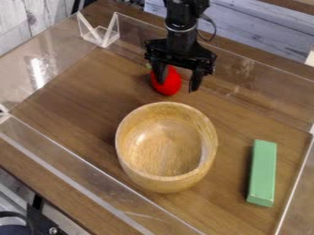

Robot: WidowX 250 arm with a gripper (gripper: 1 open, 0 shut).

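Observation:
A red strawberry-like toy (166,83) with a green top sits on the wooden surface in the upper middle, partly covered by the black gripper (179,72). The gripper's fingers come down on either side of it; whether they touch it cannot be told.
A large wooden bowl (166,170) stands in the lower middle. A green block (263,172) lies at the right. Clear plastic walls edge the tray. The wooden floor (73,96) to the left is bare.

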